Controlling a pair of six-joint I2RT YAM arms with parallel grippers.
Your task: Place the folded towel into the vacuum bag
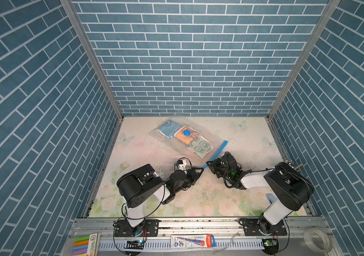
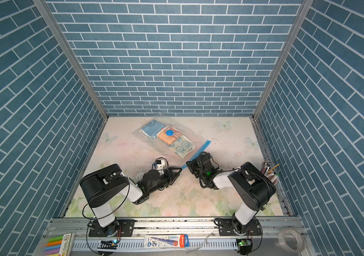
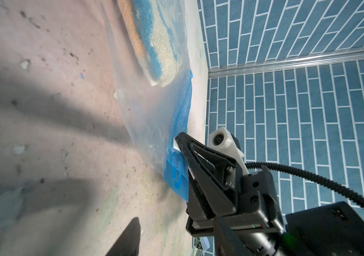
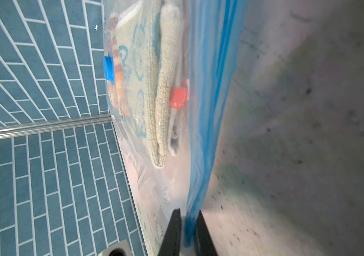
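The clear vacuum bag (image 1: 177, 147) lies on the table with the folded towels (image 1: 201, 146) inside it, in blue, orange and cream, and a round blue valve (image 1: 186, 132) on top. Its blue zip strip (image 1: 219, 147) runs along the near right end. My right gripper (image 1: 209, 163) is shut on that strip, as the right wrist view shows. My left gripper (image 1: 198, 170) stands open by the strip's lower end, its finger tips at the bottom edge of the left wrist view.
The table (image 1: 135, 149) is clear at the left and back right. Pens and small tools stand in a holder (image 2: 269, 170) at the right edge. A boxed item (image 1: 192, 241), colored sticks and a tape roll lie on the front rail.
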